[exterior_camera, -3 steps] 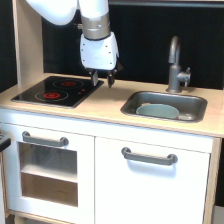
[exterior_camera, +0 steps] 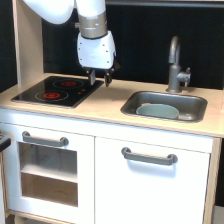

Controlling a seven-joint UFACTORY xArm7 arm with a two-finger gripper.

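A white robot arm hangs from the top left, its small dark gripper (exterior_camera: pixel 99 76) hovering above the wooden countertop (exterior_camera: pixel 111 120) near the right edge of the black cooktop (exterior_camera: pixel 55 92). The gripper is open. A light teal, rounded item (exterior_camera: pixel 158 111) lies in the steel sink on the right.
A grey faucet (exterior_camera: pixel 175 65) stands behind the sink. Below the counter are white cabinets (exterior_camera: pixel 150 185) with dark handles, the left one showing an open shelf window. Bare counter lies between cooktop and sink.
The arm and gripper have shifted very slightly left. Nothing else has visibly changed.
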